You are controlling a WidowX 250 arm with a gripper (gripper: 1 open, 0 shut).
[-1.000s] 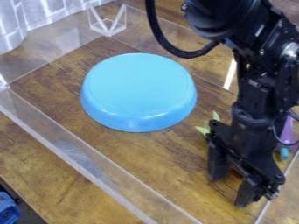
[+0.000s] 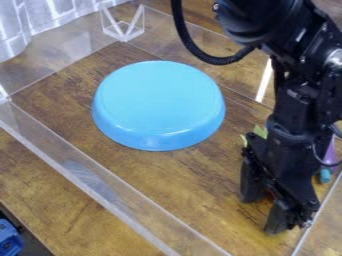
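The black gripper point(image 2: 274, 200) is low at the right side of the clear-walled wooden tray, its fingers down near the floor. Small colourful items, yellow-green point(image 2: 261, 132) and purple point(image 2: 329, 152), peek out behind it, mostly hidden by the arm. Whether anything is between the fingers cannot be told. A large light blue upturned bowl or dome point(image 2: 159, 105) lies left of the gripper.
Clear plastic walls point(image 2: 74, 180) border the tray floor point(image 2: 54, 115). The floor between the blue dome and the near wall is bare. A blue object point(image 2: 7, 240) sits outside at the lower left, and white cloth is at the upper left.
The gripper has shifted very slightly, covering a little more of the yellow-green item. The blue dome has not moved.
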